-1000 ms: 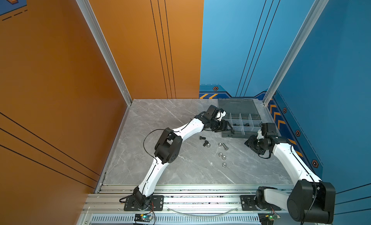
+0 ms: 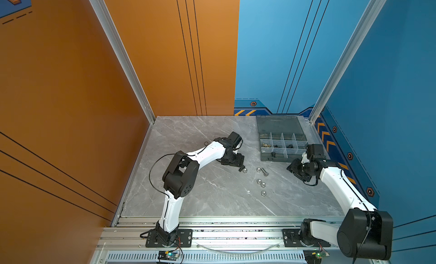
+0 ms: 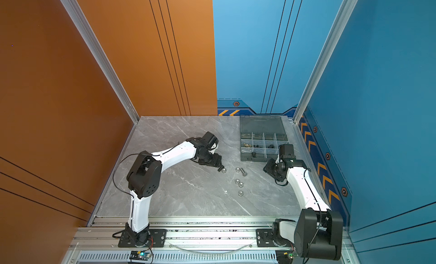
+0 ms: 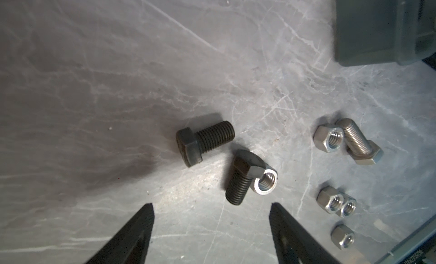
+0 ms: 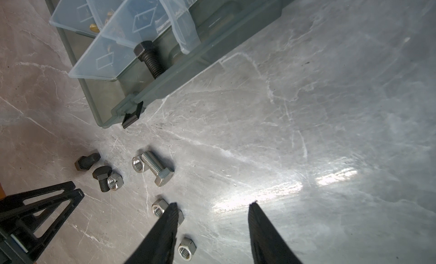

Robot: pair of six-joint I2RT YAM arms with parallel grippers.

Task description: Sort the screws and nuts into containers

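Observation:
My left gripper is open above two black bolts, a lone one [image 4: 206, 139] and another [image 4: 239, 186] against a silver nut [image 4: 265, 182]. To their right lie a silver bolt [image 4: 358, 139] beside a nut [image 4: 328, 137], a pair of nuts [image 4: 333, 200] and a single nut [image 4: 343, 236]. The compartment box [image 2: 281, 157] stands behind them with its lid back, a black bolt [image 5: 149, 59] in one compartment. My right gripper stands open in front of the box's right part, nothing between its fingers.
The grey table [image 2: 159, 136] is clear at the back left and at the front left. The box's clear dividers [image 5: 104, 59] form several compartments, some holding small parts. The right arm stands close to the box.
My left arm has moved left and toward the front, away from the box to over the black bolts. The right arm has stayed about where it was.

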